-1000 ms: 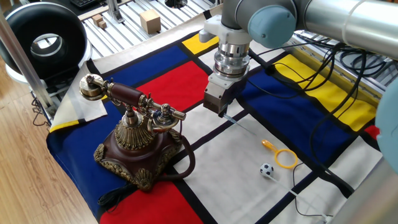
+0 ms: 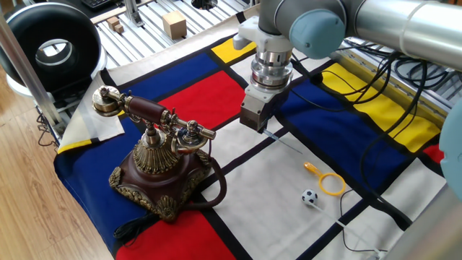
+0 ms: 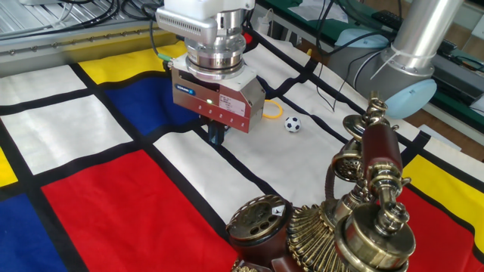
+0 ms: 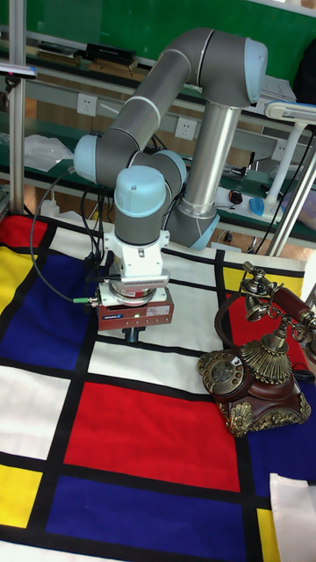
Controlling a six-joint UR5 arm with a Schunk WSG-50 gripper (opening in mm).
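My gripper [image 2: 265, 131] hangs above the pale part of the patterned cloth, right of the telephone in exterior view 1. A thin grey rod [image 2: 286, 144] sticks out from its fingertips, slanting down towards the yellow ring-shaped toy. In exterior view 2 the dark fingers [image 3: 215, 133] look close together under the boxy gripper body, which hides the rod. An old-style telephone [image 2: 155, 155], dark red and brass, stands with its handset on the cradle. Apart from the gripper lie the yellow ring-shaped toy with a handle [image 2: 332, 183] and a small black-and-white ball [image 3: 293, 124].
Coloured cloth [image 4: 154, 431] covers the table, with free room in front of the gripper in exterior view 3. Black cables [image 2: 375, 137] loop beside the arm. The telephone's cord [image 2: 220, 184] curves over the cloth. A cardboard box [image 2: 174, 24] sits on the rollers behind.
Since about a second ago, the gripper and the thin rod have shifted slightly right in exterior view 1. Telephone, ball and yellow toy have not moved.
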